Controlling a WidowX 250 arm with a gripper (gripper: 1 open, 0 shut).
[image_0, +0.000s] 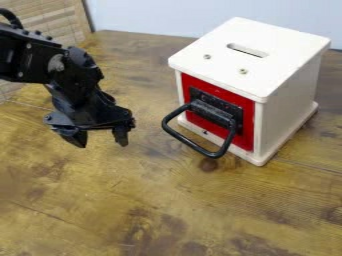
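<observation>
A white box with a slot in its top stands at the right. Its red front panel carries a black fitting with a black loop handle sticking out forward and down. My black gripper hangs at the left, fingers pointing down, apart from the handle. Its fingers appear open, with nothing seen between them.
The wooden table is clear in front of the box and below the gripper. A light wooden board stands behind the arm at the far left, near a pale wall.
</observation>
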